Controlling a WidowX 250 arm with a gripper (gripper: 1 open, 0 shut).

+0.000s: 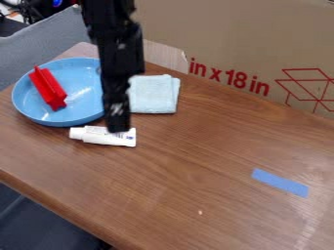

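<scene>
My black gripper (107, 115) hangs from the top of the view, open, its fingertips low over the table just above a white tube (102, 136) that lies in front of a blue plate. The blue plate (72, 107) holds a red object (49, 88) on its left part. A folded pale blue cloth (156, 94) lies right of the plate, partly behind the gripper.
The wooden table (196, 186) is clear at the centre and front, apart from a strip of blue tape (279, 182) at the right. A cardboard panel (235, 44) stands along the back. A grey object (26, 49) is at the back left.
</scene>
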